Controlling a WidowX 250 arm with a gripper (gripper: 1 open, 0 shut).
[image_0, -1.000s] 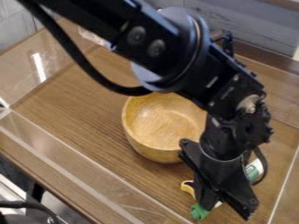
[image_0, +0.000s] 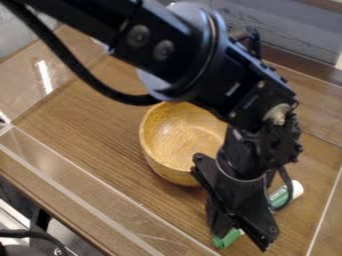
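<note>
My gripper (image_0: 234, 220) is low over the front right of the wooden table, its black body covering much of a green and white object (image_0: 227, 238) that lies on the surface beneath and beside it. Whether anything is between the fingertips is hidden by the gripper itself. A yellow bowl (image_0: 177, 142) stands just behind and left of the gripper, partly covered by the arm.
The wooden table (image_0: 80, 140) is clear on the left. A pale wall (image_0: 301, 35) runs along the back. Clear edging runs along the table's front left, and black cables hang at the lower left corner.
My gripper has shifted slightly left. The small yellow piece seen earlier near its fingertips is now hidden.
</note>
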